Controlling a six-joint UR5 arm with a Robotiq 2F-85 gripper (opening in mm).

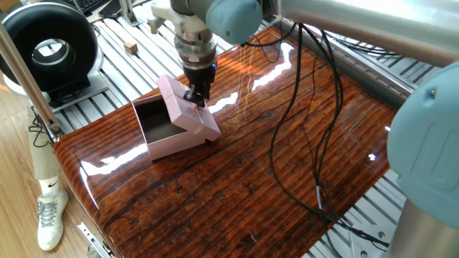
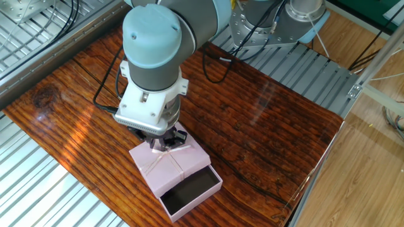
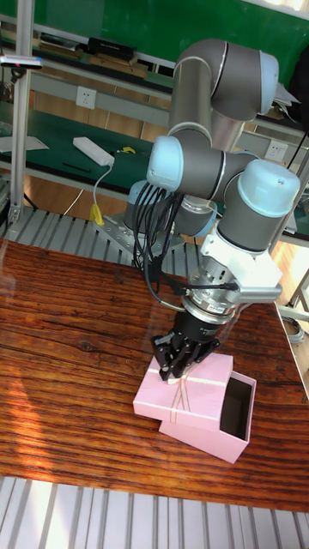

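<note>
A pink box (image 1: 172,145) rests on the glossy wooden table, its dark inside partly exposed. Its pink lid (image 2: 169,168), tied with a pale ribbon, lies shifted across the box, covering only part of the opening; in exterior view 1 it looks tilted. The open part of the box (image 3: 239,406) shows on the right in exterior view 3. My black gripper (image 3: 173,364) points down at the lid's top, close to the ribbon knot. Its fingertips (image 2: 165,144) seem to touch the lid or ribbon, but whether they are closed on anything is unclear.
Black cables (image 1: 315,143) hang from the arm over the table (image 1: 237,193). A small wooden block (image 1: 130,48) and a black ring-shaped device (image 1: 51,54) stand off the table's edge. Much of the tabletop around the box is bare.
</note>
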